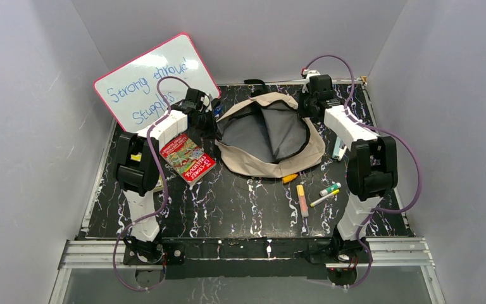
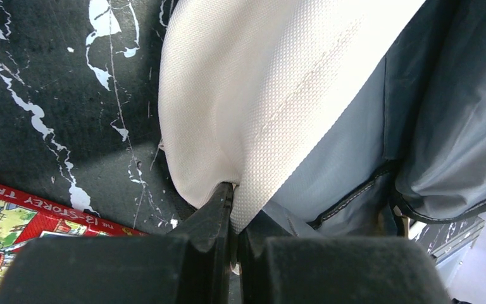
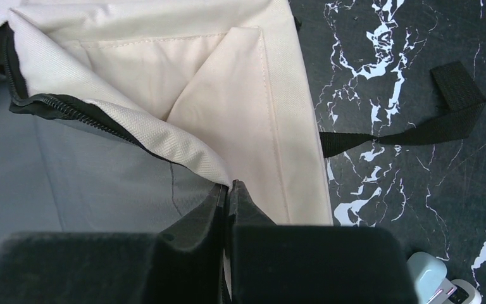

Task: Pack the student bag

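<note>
The beige bag point(image 1: 247, 163) lies in the middle of the table with its mouth wide and its grey lining point(image 1: 243, 136) showing. At its left edge, my left gripper is shut on the beige fabric. On the right side, my right gripper has the zippered rim point(image 3: 82, 111) pinched between its fingertips, which look close together. A red book point(image 1: 188, 158) lies left of the bag. An orange marker point(image 1: 290, 178) touches or nearly touches the bag's front edge. Farther forward are a pink marker point(image 1: 302, 201), a green-capped marker point(image 1: 330, 189) and a yellow marker point(image 1: 324, 198).
A whiteboard point(image 1: 158, 79) with blue writing leans at the back left. A light teal item point(image 3: 427, 272) lies right of the bag, under the right arm's side. A black strap point(image 3: 430, 130) sticks out behind the bag. The front middle of the table is clear.
</note>
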